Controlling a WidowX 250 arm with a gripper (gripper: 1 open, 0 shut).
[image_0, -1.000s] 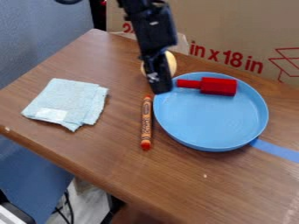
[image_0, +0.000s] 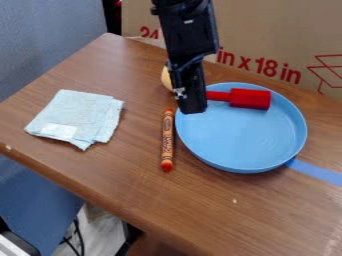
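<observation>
My black gripper (image_0: 191, 98) reaches down from the top of the camera view, its tip over the left rim of a blue plate (image_0: 242, 141); whether it is open or shut is unclear. A red object with a narrow handle (image_0: 250, 98) lies on the plate's back part, partly behind the gripper. An orange crayon-like stick (image_0: 167, 142) lies left of the plate. A yellow round object (image_0: 167, 77) is mostly hidden behind the gripper.
A folded pale blue cloth (image_0: 74, 117) lies at the left. A cardboard box (image_0: 281, 40) stands behind. The wooden table (image_0: 201, 215) is clear at the front. Blue tape (image_0: 321, 174) runs at the right.
The gripper has come down slightly since about a second ago, now covering more of the yellow object. The things on the table look unmoved.
</observation>
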